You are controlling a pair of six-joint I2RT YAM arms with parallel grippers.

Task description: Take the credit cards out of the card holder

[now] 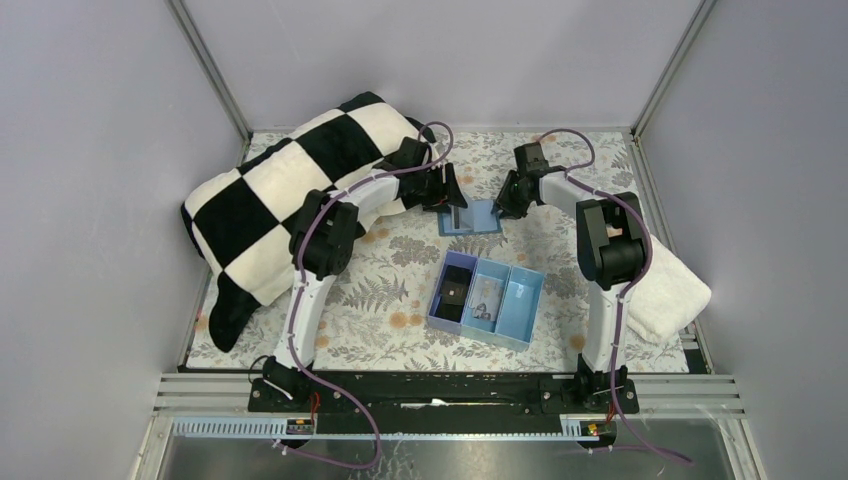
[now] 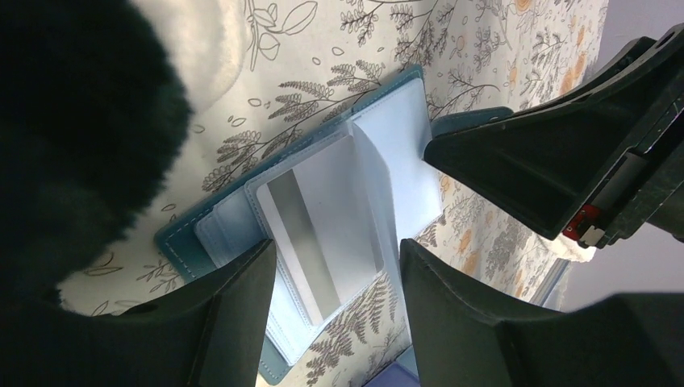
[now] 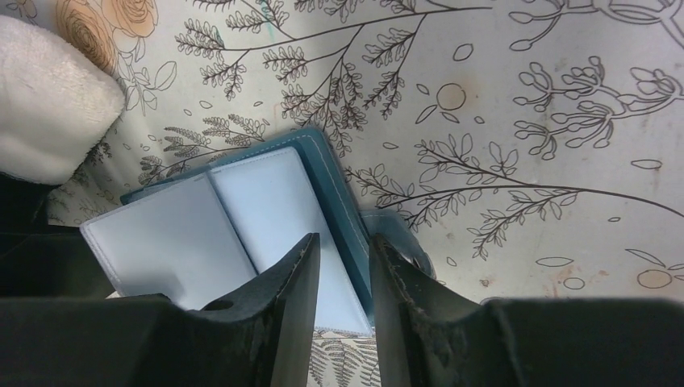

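The blue card holder (image 1: 485,224) lies spread open on the table between my two grippers. A white card (image 2: 339,210) with a grey stripe shows on its left half. Along that card's right side a clear pocket page (image 2: 377,189) stands raised, its edge near the right finger (image 2: 452,314) of my left gripper. That gripper is part open over the card; whether it touches the page I cannot tell. At the holder's right edge, my right gripper stands open, its fingers around the dark blue border (image 3: 343,201) as seen from its wrist.
In front of the holder is a divided box (image 1: 490,335) with a dark item and a picture card inside. A checkered cushion (image 1: 305,195) fills the left side, and a white towel (image 1: 665,295) lies at right. The table behind the holder is clear.
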